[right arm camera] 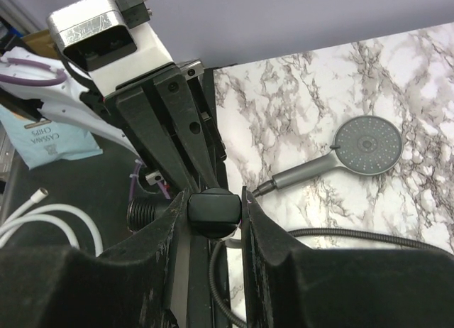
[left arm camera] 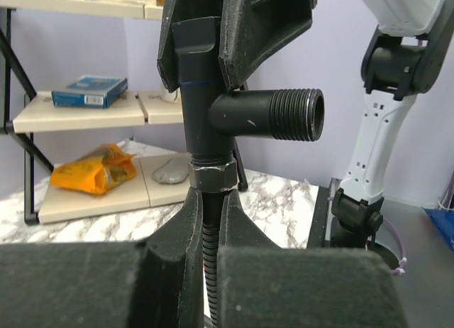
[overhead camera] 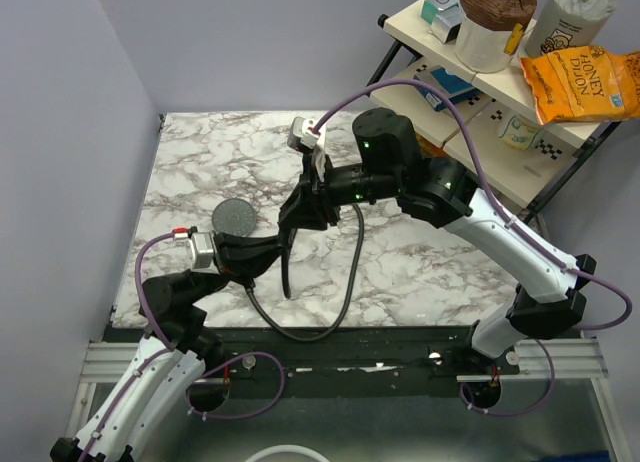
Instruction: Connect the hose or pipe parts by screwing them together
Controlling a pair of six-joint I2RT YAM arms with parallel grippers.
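A black threaded tee fitting (left arm camera: 234, 113) stands upright with its side outlet pointing right in the left wrist view, above the hose's metal nut (left arm camera: 213, 175). My left gripper is shut on the ribbed hose just under the nut. My right gripper is shut on the fitting's upper end from above. Whether fitting and nut are fully joined I cannot tell. The hose (overhead camera: 355, 262) loops over the marble counter (right arm camera: 284, 101). The shower head (right arm camera: 367, 145) lies on it.
A shelf (overhead camera: 420, 122) with packages stands at the back right. A white hose (right arm camera: 57, 214) and a chips bag (right arm camera: 50, 136) lie beyond the counter edge. Walls bound the counter at left and back.
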